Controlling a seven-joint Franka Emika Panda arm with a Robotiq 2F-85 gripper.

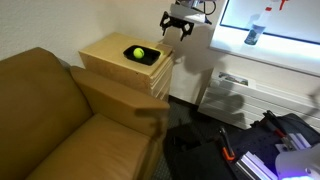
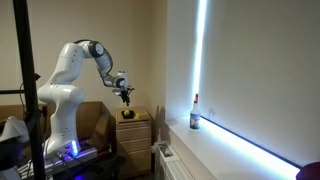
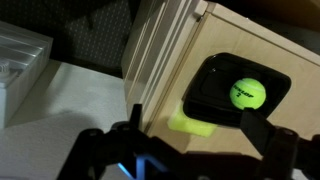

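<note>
A yellow-green tennis ball point(image 3: 248, 93) rests in a black tray point(image 3: 208, 84) on top of a light wooden cabinet point(image 1: 104, 45). Seen from the wrist, a yellow-green block-like thing point(image 3: 192, 122) lies by the tray's near edge; what it is I cannot tell. My gripper point(image 1: 177, 28) hangs in the air above the cabinet's right side, apart from the tray. Its two fingers point(image 3: 128, 138) are spread wide at the bottom of the wrist view, with nothing held between them.
A brown sofa point(image 1: 100, 135) fills the front left. To the right is a white radiator point(image 1: 245, 100), and a spray bottle point(image 2: 195, 112) stands on the window ledge point(image 2: 225, 148). Dark floor lies between sofa and radiator.
</note>
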